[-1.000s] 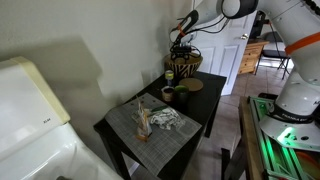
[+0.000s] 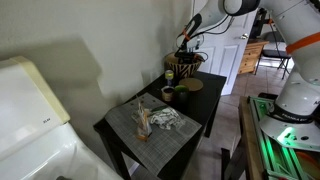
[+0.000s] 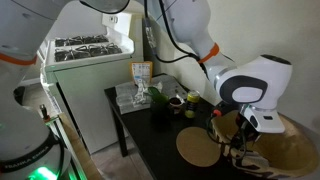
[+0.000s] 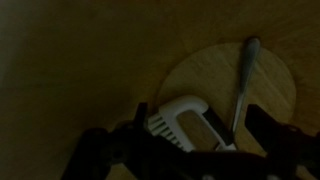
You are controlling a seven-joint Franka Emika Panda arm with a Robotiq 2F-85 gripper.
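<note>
My gripper is open and points down into the large woven basket [image 3: 290,155] at the far end of the black table. Dim in the wrist view, a white brush-like item [image 4: 172,107] with a dark strip lies in the gap seen between the fingers, along with a slim metal utensil [image 4: 246,70]. Both lie over a round tan surface [image 4: 205,72]. How far the fingertips are above them is hard to judge. In exterior view 2 the basket's wall and the arm hide what lies inside.
A round tan mat [image 3: 198,147] lies on the table beside the basket. Near it stand a yellow-lidded jar [image 3: 191,103] and a dark green bowl [image 3: 158,97]. Farther along are a grey mat [image 2: 152,130] and a crumpled white cloth [image 2: 168,118]. The table's front holds that mat, the cloth and an upright orange-and-white packet.
Over the basket, my arm's end has shifted slightly right in exterior view 1. The things on the table have not moved.
</note>
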